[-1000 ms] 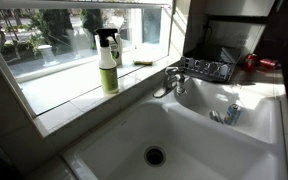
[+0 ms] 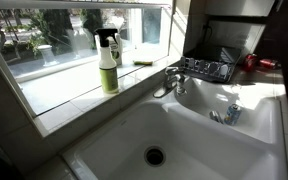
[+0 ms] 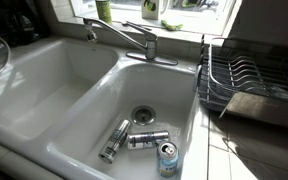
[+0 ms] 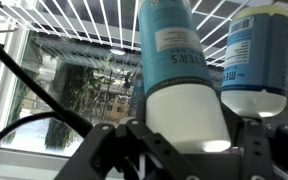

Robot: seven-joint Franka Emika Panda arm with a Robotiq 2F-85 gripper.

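In the wrist view my gripper shows as dark parts along the bottom edge. A blue bottle with a white label and a pale, rounded end reaches down to it and covers much of the fingers. Whether the fingers touch this bottle is hidden. A second blue container with a pale end stands close on the right. Neither exterior view shows the gripper. In exterior view 2, one can stands upright in the right basin, with two more cans lying near the drain.
A wire rack crosses the top of the wrist view, beside a window. A dish rack stands right of the sink, and the faucet rises behind it. Spray bottles occupy the sill. The left basin looks clear.
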